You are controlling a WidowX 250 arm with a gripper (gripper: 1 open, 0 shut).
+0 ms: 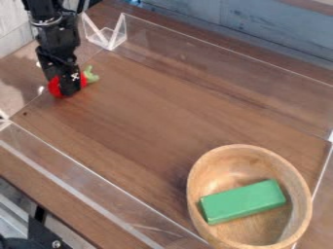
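At the left of the wooden table, my dark gripper (65, 80) is lowered over a red round object (57, 88), its fingers around or on it; whether they close on it I cannot tell. A small green piece (89, 74) lies just to the right, partly behind the gripper. At the lower right, a wooden bowl (208, 170) holds a green rectangular block (242, 200).
A clear plastic stand (107, 34) is at the upper left behind the gripper. Clear low walls edge the table (176, 107), whose middle is bare. A blue plank wall lines the back.
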